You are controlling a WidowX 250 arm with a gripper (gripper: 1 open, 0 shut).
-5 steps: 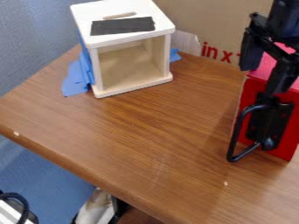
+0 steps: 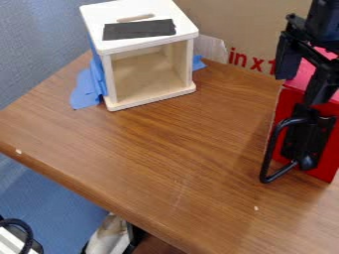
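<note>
My black arm comes down at the right edge of the camera view, with its gripper [image 2: 294,149] low in front of a red box [image 2: 322,164]. Whether the fingers are open or shut is hard to make out. A white wooden cabinet [image 2: 117,84] with an open front stands at the back left, a dark strip [image 2: 138,30] and a light stick lying on its top.
Blue tape [image 2: 86,91] lies beside the cabinet. The middle of the wooden table [image 2: 139,159] is clear. A cardboard panel [image 2: 236,25] stands behind. The table's left edge drops to a blue floor, with some clutter at the lower left.
The arm and gripper have shifted slightly to the right since a second ago. The rest looks the same.
</note>
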